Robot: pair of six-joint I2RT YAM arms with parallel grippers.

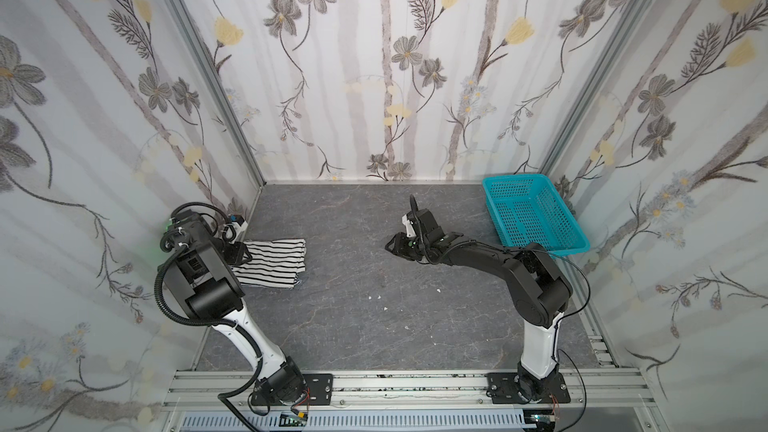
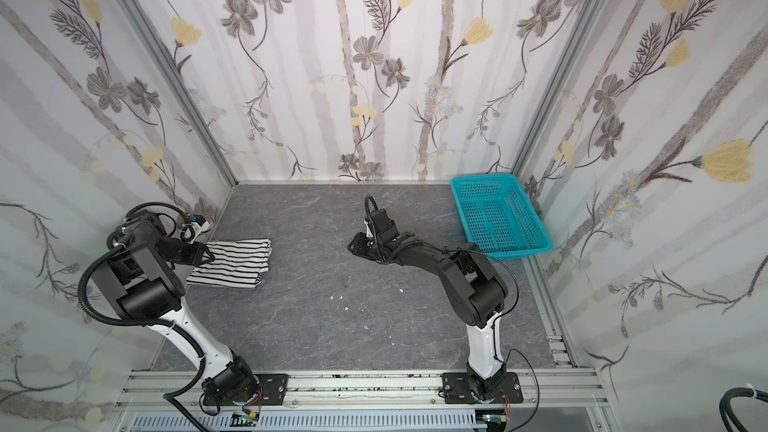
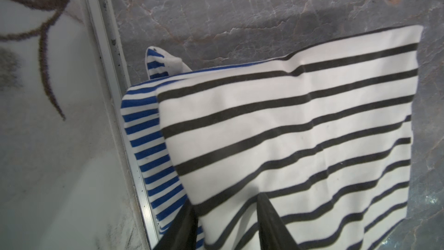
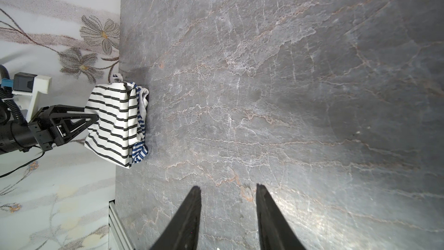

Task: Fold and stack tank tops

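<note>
The folded black-and-white striped tank top (image 3: 300,125) lies on a folded blue-and-white striped one (image 3: 150,143), whose left edge sticks out by the wall in the left wrist view. This stack is at the table's far left. My left gripper is open over the top garment near its wall-side edge. Its fingers (image 3: 182,226) stand apart, with slightly rumpled cloth showing between them; whether they touch it cannot be told. My right gripper is open above bare table near the middle, its fingers empty.
A turquoise basket (image 1: 537,216), empty, stands at the back right, behind the right arm. The left wall (image 3: 55,166) is close beside the stack. The middle of the table (image 1: 344,304) is clear except for tiny white scraps.
</note>
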